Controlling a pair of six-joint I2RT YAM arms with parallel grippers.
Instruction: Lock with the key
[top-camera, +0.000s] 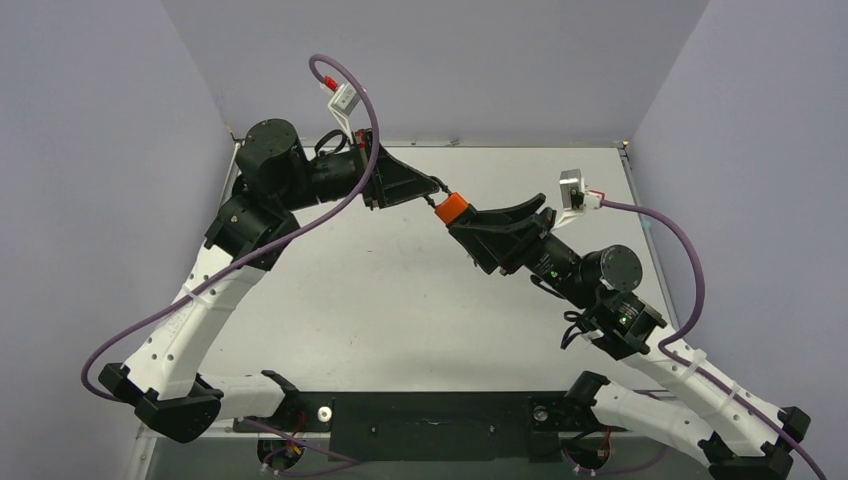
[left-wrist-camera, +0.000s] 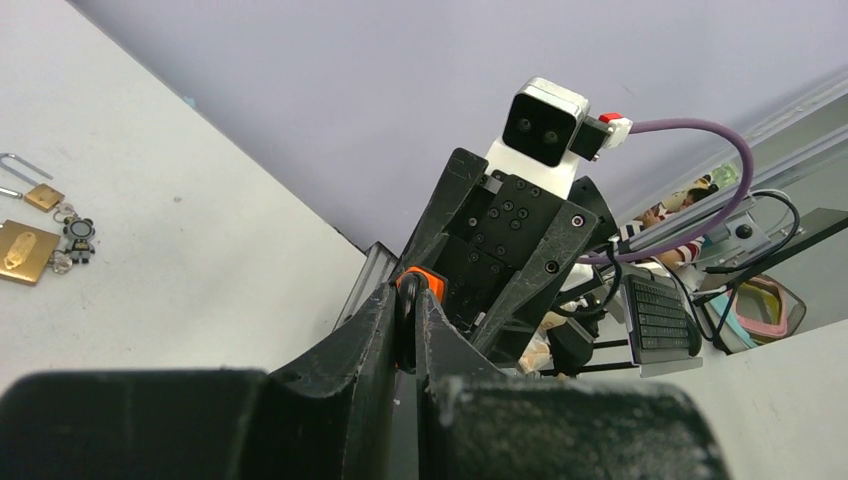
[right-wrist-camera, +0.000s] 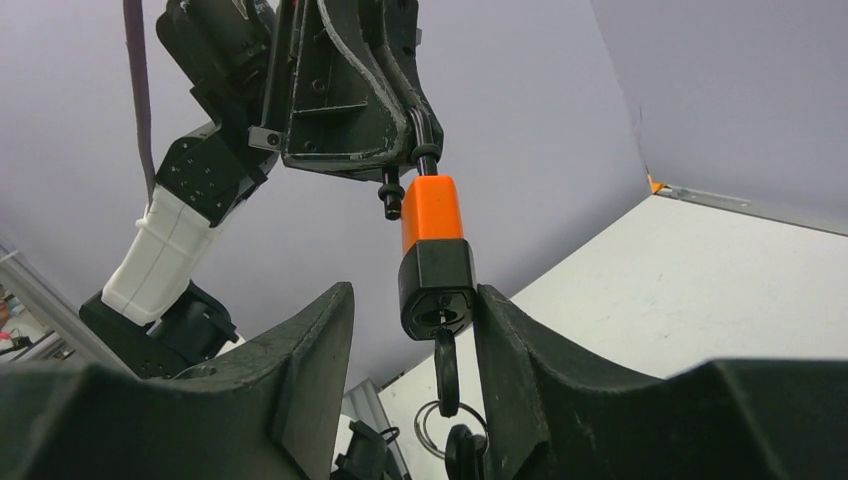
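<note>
An orange-and-black padlock (top-camera: 451, 208) hangs between the arms. My left gripper (top-camera: 434, 191) is shut on its black shackle (left-wrist-camera: 408, 318). In the right wrist view, one shackle leg (right-wrist-camera: 427, 152) enters the orange end, while the other ends free beside the body. A black-headed key (right-wrist-camera: 446, 372) sticks out of the keyhole in the padlock's black end. The right gripper stands partly open, its fingers apart on either side of the key. Its right finger (right-wrist-camera: 500, 330) looks very near the padlock; contact cannot be told.
A wire ring (right-wrist-camera: 430, 412) with a dark piece hangs below the key. Two brass padlocks, a large one (left-wrist-camera: 27, 252) and a small one (left-wrist-camera: 45, 196), lie on the white table beside a small dark figure (left-wrist-camera: 79, 236). Elsewhere the visible tabletop is largely clear.
</note>
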